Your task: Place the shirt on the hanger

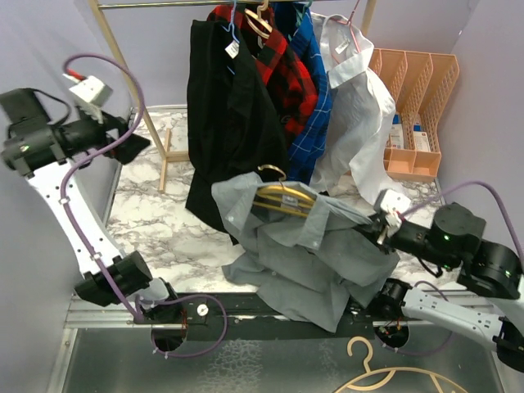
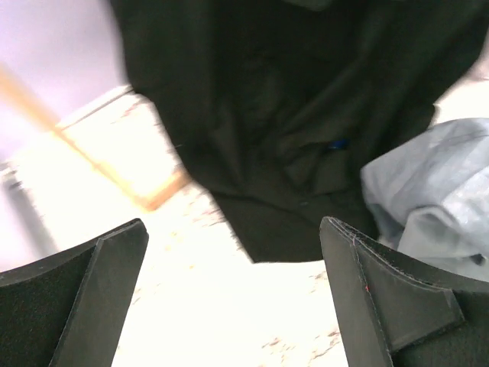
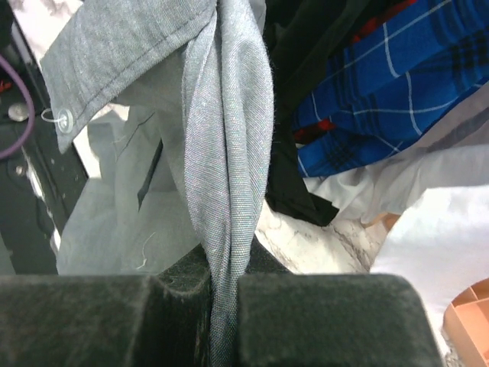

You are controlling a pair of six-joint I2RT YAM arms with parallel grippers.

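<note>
The grey shirt (image 1: 295,270) lies with its collar around a yellow hanger (image 1: 282,210), whose hook sticks up above it, at the lower middle of the top view. My right gripper (image 1: 378,229) is shut on the shirt's shoulder fabric; in the right wrist view a folded strip of grey cloth (image 3: 225,153) runs between its fingers. My left gripper (image 1: 131,147) is raised at the left, away from the shirt, open and empty over the floor and a black garment (image 2: 283,130) in the left wrist view.
A rail holds black, red plaid, blue plaid (image 1: 315,106) and white garments (image 1: 352,123) behind the shirt. An orange crate (image 1: 434,98) stands at back right, a loose wooden hanger (image 1: 368,378) at the front. Marble floor (image 1: 143,221) is clear at left.
</note>
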